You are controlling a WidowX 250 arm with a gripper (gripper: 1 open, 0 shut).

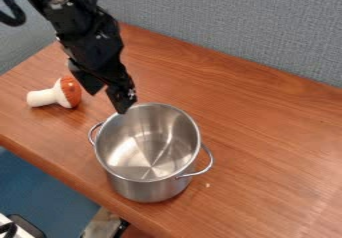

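A black robot gripper point(104, 92) reaches down from the upper left, open, its fingertips above the table just behind the left rim of a steel pot. The pot point(150, 162), with two side handles, stands upright at the front center. A toy mushroom point(67, 91) with an orange cap and white stem lies on its side left of the gripper.
The wooden table point(261, 142) is clear to the right and behind the pot. A grey textured wall point(241, 22) bounds the back. The table's front left edge drops to a blue surface.
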